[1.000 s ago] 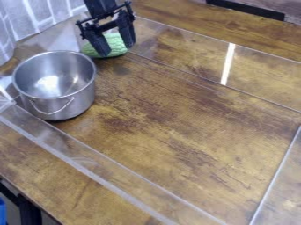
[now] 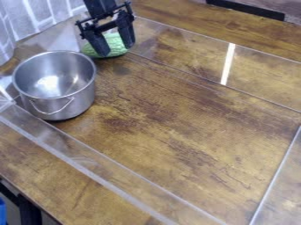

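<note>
My black gripper (image 2: 106, 34) is at the top left, low over a green object (image 2: 111, 48) that looks soft, perhaps a cloth or sponge, and partly hidden behind it. Whether the fingers are open or closed on the green object is unclear. A steel pot (image 2: 55, 83) with a wire handle sits on the wooden surface, below and to the left of the gripper.
The wooden table (image 2: 194, 132) is clear across the middle and right. Clear strips or panels run along its edges. Crumpled light material (image 2: 26, 19) lies at the upper left, behind the pot.
</note>
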